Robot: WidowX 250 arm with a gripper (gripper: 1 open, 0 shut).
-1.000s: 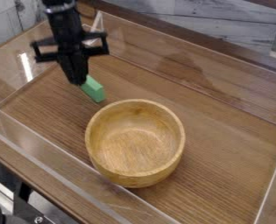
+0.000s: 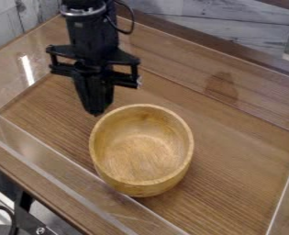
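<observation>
My black gripper (image 2: 95, 92) hangs in the upper left of the camera view, just above and left of a large tan oval bowl (image 2: 141, 147). Its fingertips are dark and small, and I see nothing clearly held between them. The bowl is empty. No green object shows in this view; the arm covers the area where it might lie.
The wooden surface (image 2: 232, 110) is clear to the right of the bowl and behind it. A white marbled wall runs along the back. A clear edge strip and a black cable are at the lower left.
My gripper has come forward and down toward the bowl. The green block seen left of centre earlier is now out of sight behind the arm. The bowl has not moved.
</observation>
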